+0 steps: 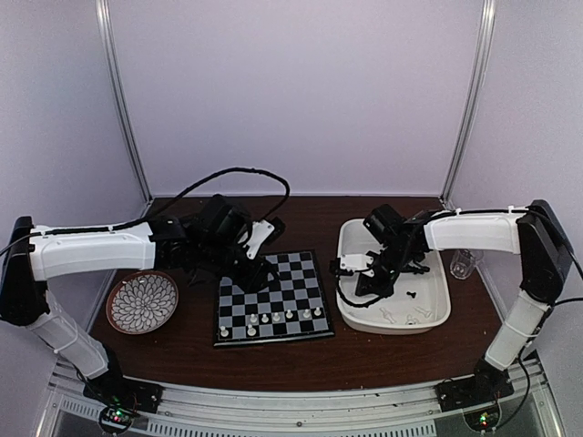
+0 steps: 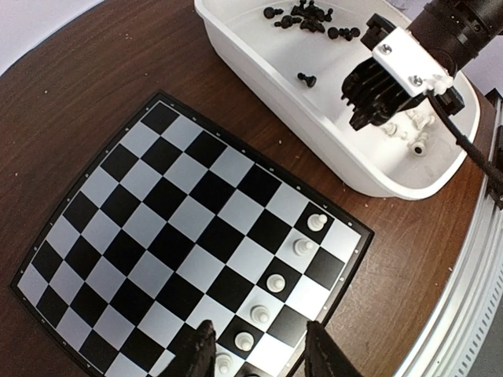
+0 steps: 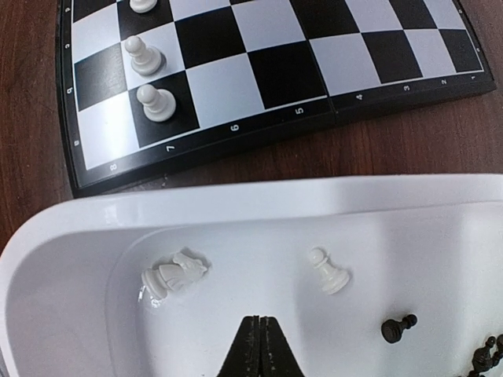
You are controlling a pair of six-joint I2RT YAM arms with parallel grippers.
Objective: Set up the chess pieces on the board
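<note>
The chessboard (image 1: 296, 280) carries a row of several white pawns (image 2: 275, 283) standing near one side. My left gripper hangs open above that side of the board, nothing visible between its fingers. Over the white bin (image 3: 330, 198) is my right gripper, its fingers together and nothing seen between them. On the bin floor ahead of it a white pawn (image 3: 330, 272) lies on its side. A white knight (image 3: 174, 274) lies near the bin's corner, to the left. One black pawn (image 3: 398, 328) lies farther right.
Several black pieces (image 2: 310, 17) are bunched at the bin's far end. Left of the board sits a patterned bowl (image 1: 143, 302). A clear glass (image 1: 464, 263) lies beyond the bin. Bin walls stand between right gripper and board.
</note>
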